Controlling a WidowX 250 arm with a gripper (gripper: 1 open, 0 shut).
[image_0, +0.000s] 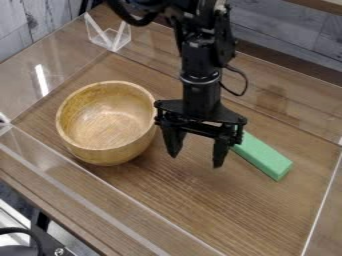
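My black gripper (198, 140) hangs low over the middle of the wooden table, open, its two fingers apart with nothing visible between them. A tan round bowl (104, 122) sits to its left. A green block (262, 156) lies diagonally to its right, close beside the right finger.
The wooden table (187, 210) is clear in front of the gripper. A small white translucent object (110, 32) stands at the back left, and a black cable (38, 240) shows at the bottom left corner.
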